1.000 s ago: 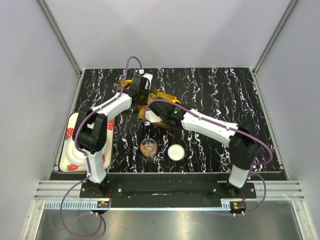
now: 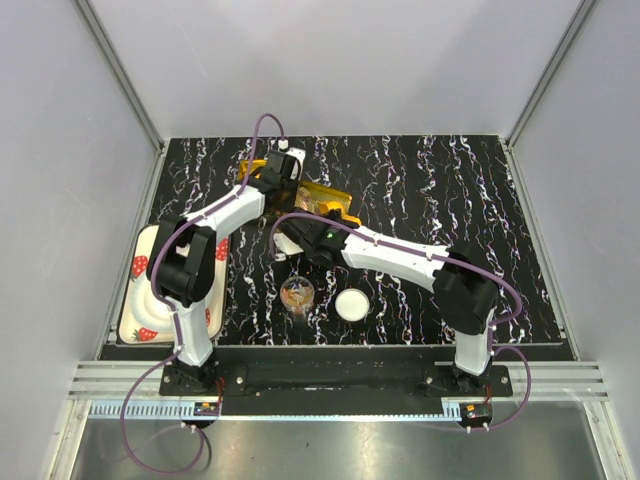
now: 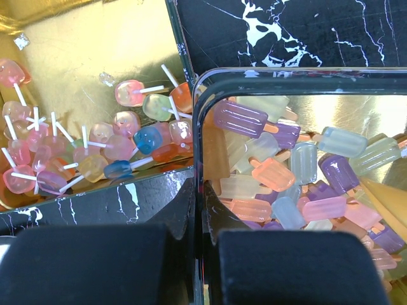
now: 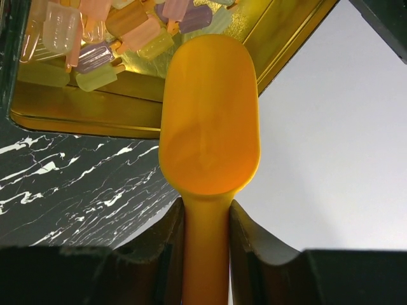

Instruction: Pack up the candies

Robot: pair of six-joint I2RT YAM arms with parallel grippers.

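A gold box full of popsicle-shaped candies stands at the table's back. My left gripper is shut on its left rim, the thin wall running between the fingers. My right gripper is shut on the handle of an orange scoop. The scoop's head reaches over the box edge; it carries no candies. A second gold box on the left holds lollipop-shaped candies. In the top view, a clear jar with a few coloured pieces stands in front.
A round white lid lies right of the jar. On the left is a white tray with strawberry prints, partly under my left arm. The dark marbled table is free on the right. Both arms cover much of the boxes from above.
My right arm has moved left. The left arm stays in place at the rim.
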